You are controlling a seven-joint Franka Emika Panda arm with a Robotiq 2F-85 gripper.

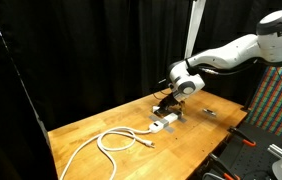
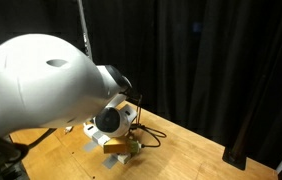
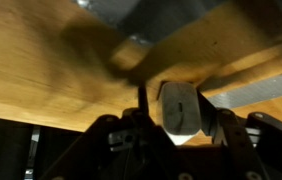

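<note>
A small pale grey object (image 3: 181, 110) with a rounded body sits between the dark fingers of my gripper in the wrist view. The gripper is shut on it, close above the wooden table. From the side, my gripper (image 1: 168, 104) is low over the table, just behind a white power strip (image 1: 164, 123). The second exterior view has the gripper (image 2: 127, 144) partly hidden by the white arm, and the held object cannot be made out clearly there.
The power strip's white cord (image 1: 105, 150) loops across the front left of the wooden table (image 1: 91, 131). Grey tape strips (image 3: 256, 91) lie near the gripper. A small item (image 1: 209, 112) rests to the right. The table's back left part is clear.
</note>
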